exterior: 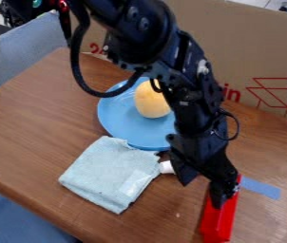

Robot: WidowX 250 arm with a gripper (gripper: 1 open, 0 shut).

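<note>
My gripper (207,180) reaches down at the right of the table, open, over a white tube (168,167) and the far end of a red bar-shaped object (218,222); its lower part hides most of the tube, and I cannot tell whether it touches either. A blue plate (121,119) holds a yellow round object (150,102), partly behind the arm. A folded light blue cloth (108,174) lies left of the tube.
The wooden table (32,123) is clear on the left. A cardboard box (254,66) stands along the back. A blue strip (263,189) lies right of the red object.
</note>
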